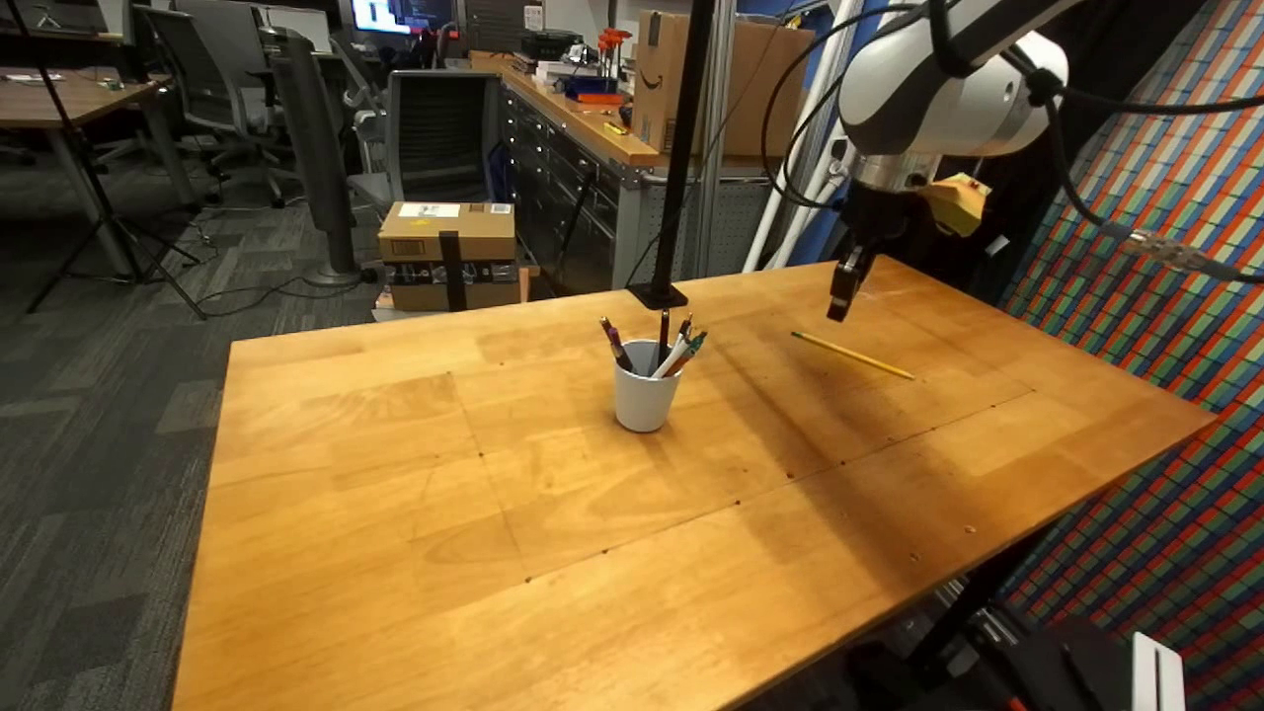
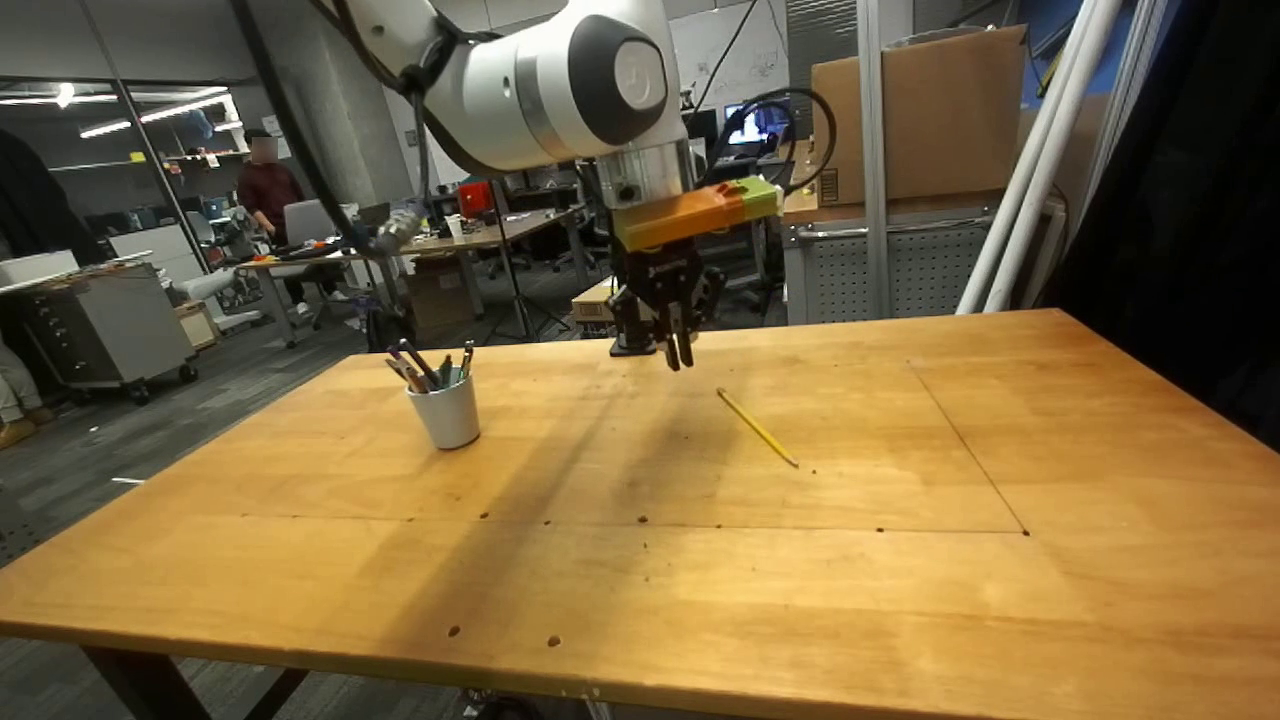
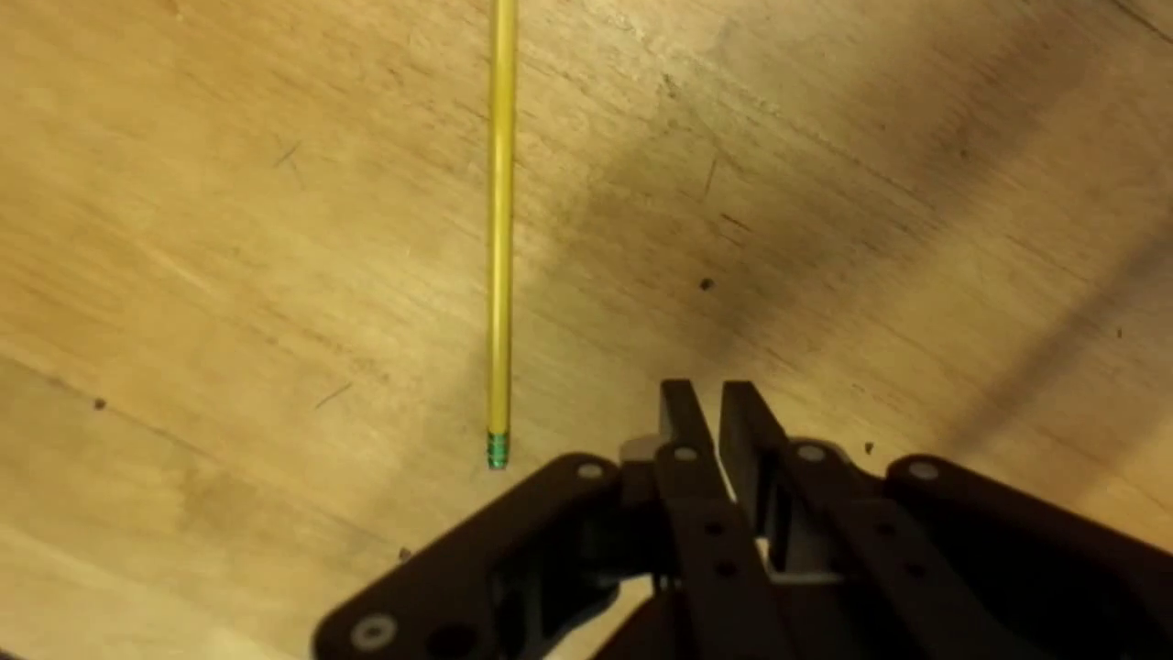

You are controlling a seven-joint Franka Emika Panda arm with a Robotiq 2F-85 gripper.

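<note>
A yellow pencil (image 1: 853, 355) lies flat on the wooden table, below and clear of the gripper. In exterior view 2 the pencil (image 2: 757, 427) slants from near the gripper toward the camera. From above in the wrist view, the pencil (image 3: 501, 231) runs vertically left of the fingers, its green-banded end nearest them; its tip is out of frame. My gripper hangs above the table with a narrow open gap between its fingers and nothing in it. The gripper (image 1: 841, 315) points downward in exterior view 1, and the gripper (image 2: 680, 365) is also raised in exterior view 2.
A white cup (image 1: 643, 398) holding several pens and pencils stands to the left of the pencil. A thin black post (image 1: 659, 292) rises at the table's back edge. Much of the tabletop (image 1: 391, 521) is bare.
</note>
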